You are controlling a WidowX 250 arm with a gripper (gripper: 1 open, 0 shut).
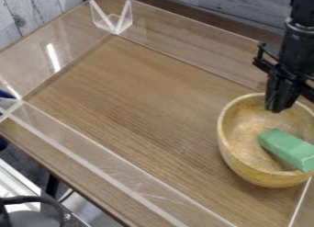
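Note:
The black gripper (274,100) is at the right, pointing down just above the back rim of a round tan bowl (236,146). Its fingertips look close together, with nothing visible between them. A green block (285,150) lies inside the bowl, toward the right front of it.
The wooden table (128,111) is mostly clear left of the bowl, with clear plastic walls along its edges and a clear corner piece at the back left. A dark object (31,217) sits at the bottom left, outside the table.

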